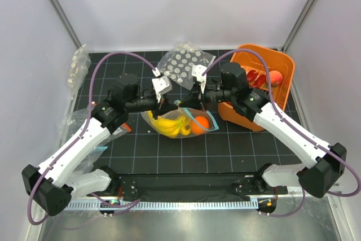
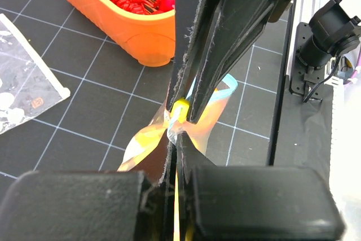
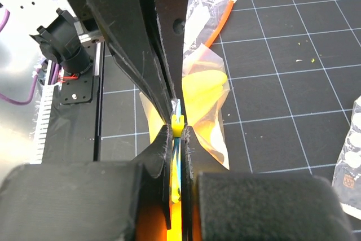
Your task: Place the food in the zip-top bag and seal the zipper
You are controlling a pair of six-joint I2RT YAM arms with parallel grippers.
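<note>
The clear bag with blue zipper point(image 1: 208, 128) holds yellow bananas point(image 1: 169, 125) and an orange point(image 1: 198, 124) beneath both arms. My right gripper is shut on the yellow zipper tab point(image 3: 177, 123) at the bag's top. My left gripper is shut at the bag's top edge, just beside that tab; whether any film is between its fingertips is hard to tell. The two grippers' tips nearly meet.
An orange bin point(image 1: 237, 116) with red toys stands at the right. A dotted clear bag point(image 1: 183, 66) lies at the back, and more bags point(image 1: 113, 132) lie at the left. The front tiles are clear.
</note>
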